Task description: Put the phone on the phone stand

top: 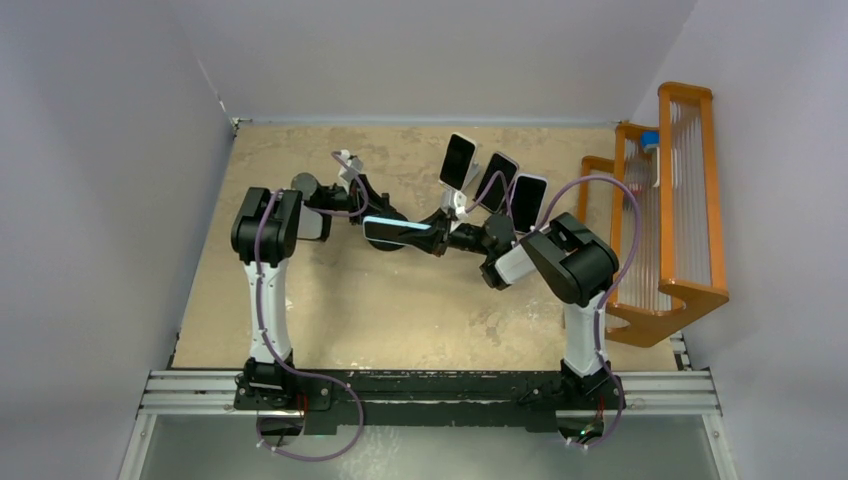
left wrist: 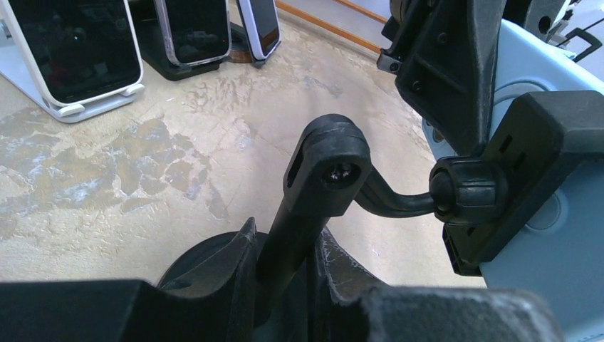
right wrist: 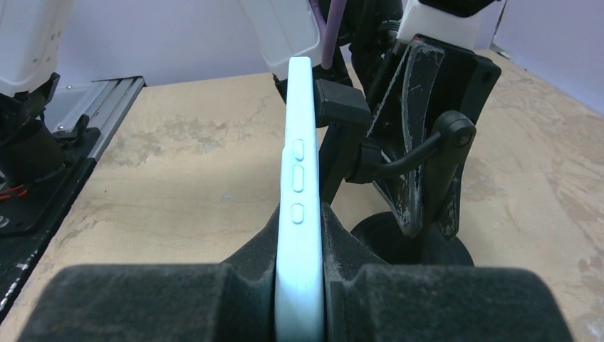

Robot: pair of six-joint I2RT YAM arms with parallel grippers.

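The phone in its light blue case (right wrist: 299, 185) is held edge-up above the table, my right gripper shut on its near end. In the top view, the phone (top: 388, 232) reaches left over the round base of the black phone stand. The stand's post (left wrist: 313, 171) rises between the fingers of my left gripper. Its fingers sit close on both sides; whether they press on it I cannot tell. Beside the blue back of the phone (left wrist: 563, 228) is the stand's bracket (left wrist: 527, 171); contact between them is unclear.
Other phones on stands occupy the back of the table: a white one (top: 459, 161), a middle one (top: 497, 181) and a right one (top: 527, 202). A wooden rack (top: 694, 190) stands at the right. The front of the table (top: 400, 320) is clear.
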